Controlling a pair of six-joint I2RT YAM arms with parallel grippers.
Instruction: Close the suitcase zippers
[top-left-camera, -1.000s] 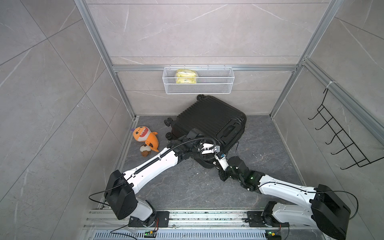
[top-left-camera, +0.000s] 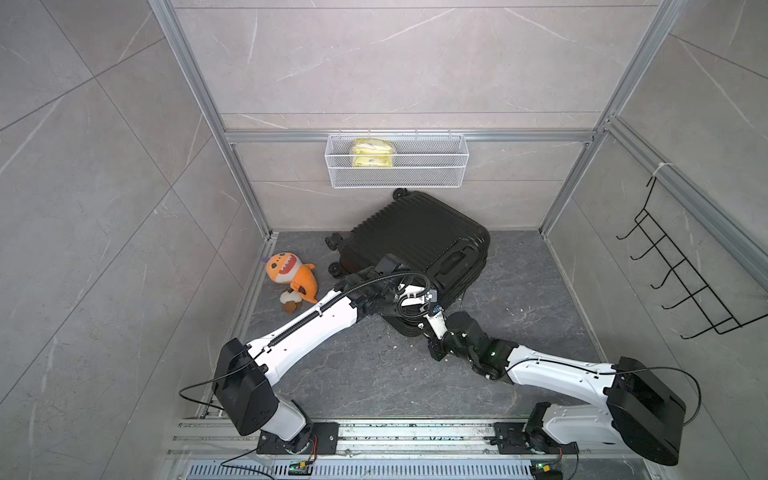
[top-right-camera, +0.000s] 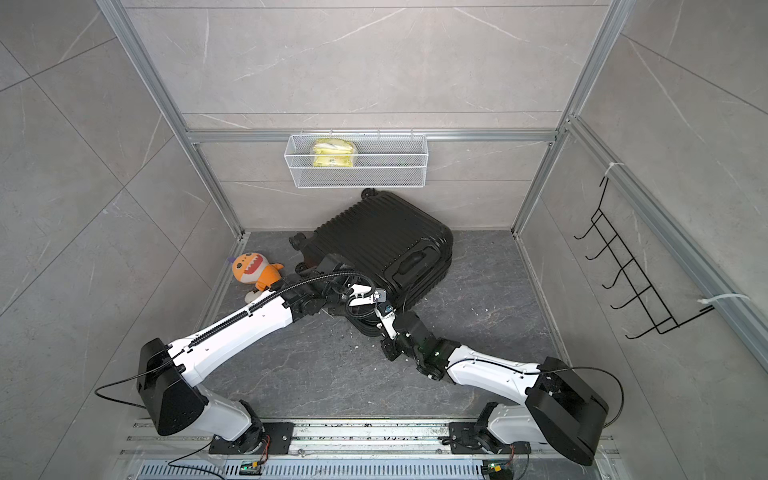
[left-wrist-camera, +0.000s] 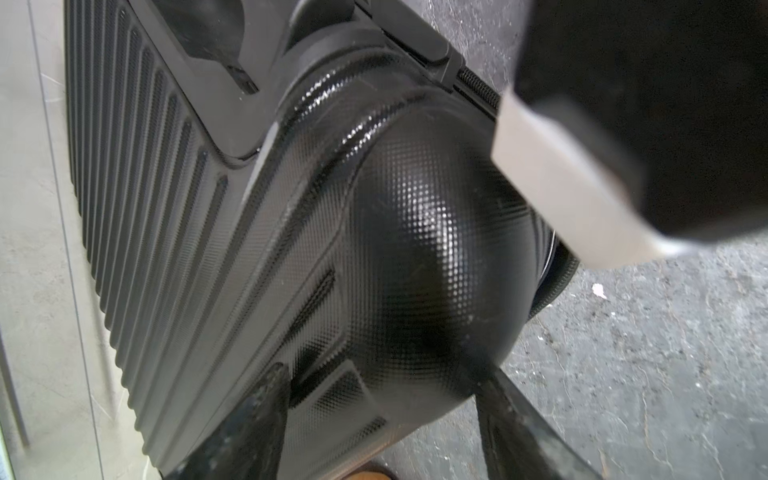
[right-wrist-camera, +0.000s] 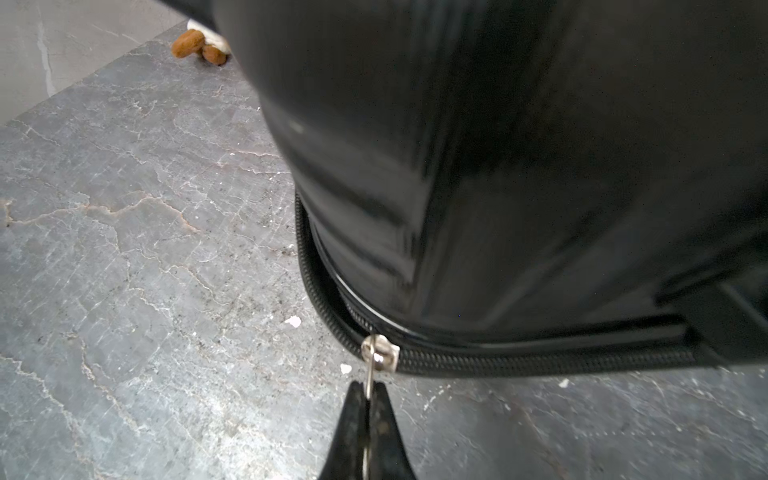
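Note:
The black ribbed suitcase (top-left-camera: 412, 232) lies flat and askew on the floor. In the right wrist view, a zipper (right-wrist-camera: 544, 364) runs round its lower edge, with a silver slider (right-wrist-camera: 381, 352) at the corner. My right gripper is shut on the slider's thin pull tab (right-wrist-camera: 370, 368). To the left of the slider the zipper edge stands a little away from the shell. My left gripper has its fingers (left-wrist-camera: 268, 408) spread, one either side of the rounded suitcase corner (left-wrist-camera: 432, 264). Both grippers are largely hidden by the arms in the top views.
An orange plush toy (top-left-camera: 293, 274) sits left of the suitcase. A white wire basket (top-left-camera: 432, 160) and a black hook rack (top-left-camera: 680, 264) hang on the walls. Bare floor (top-left-camera: 528, 304) lies to the right. The two arms come close together at the near corner.
My right arm has moved slightly left along the suitcase's near corner. The suitcase has shifted slightly left. The left arm has hardly moved.

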